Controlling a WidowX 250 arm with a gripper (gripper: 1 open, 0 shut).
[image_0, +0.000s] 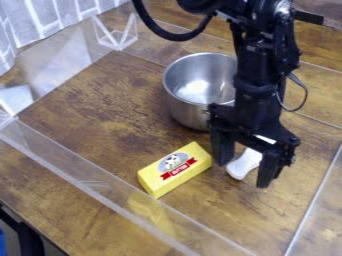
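My gripper (245, 155) hangs over the right half of the wooden table, open, with its fingers pointing down around a small white object (243, 164) lying on the wood. The white object is partly hidden by the fingers. Just left of it lies a yellow box (173, 174) with a cow picture and a red label. A steel bowl (189, 85) stands behind, partly covered by my arm.
Clear plastic walls edge the table (80, 145) at the left and front. A white patterned curtain hangs at the back left. The left part of the table is clear.
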